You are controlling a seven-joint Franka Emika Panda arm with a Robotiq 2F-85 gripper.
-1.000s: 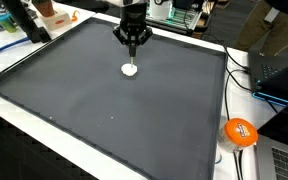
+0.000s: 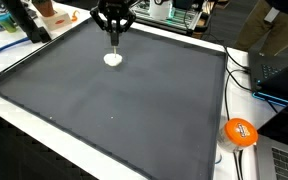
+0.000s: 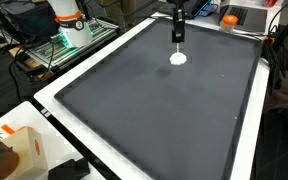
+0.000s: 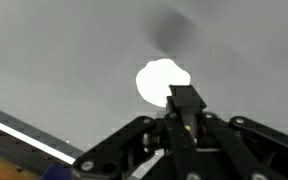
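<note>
A white, round, flat-looking piece [image 2: 112,60] hangs or rests just below my gripper [image 2: 114,42], near the back of the grey board. A thin pale stem joins the two. In the second exterior view, the same white piece [image 3: 178,59] shows under the gripper [image 3: 179,42], towards the board's far side. From the wrist, the white piece [image 4: 160,80] shows partly behind my gripper, whose fingers are closed together on its stem. Whether the white piece touches the board cannot be made out.
The grey board [image 2: 119,110] is otherwise bare, with wide free room. An orange-topped container [image 2: 238,133] stands off its right side. Laptops lie beyond that on the right. A cream box with an orange-red mark, a red-brown plant pot and tools crowd the back left.
My gripper has moved left and upwards, and the white piece has moved along with it.
</note>
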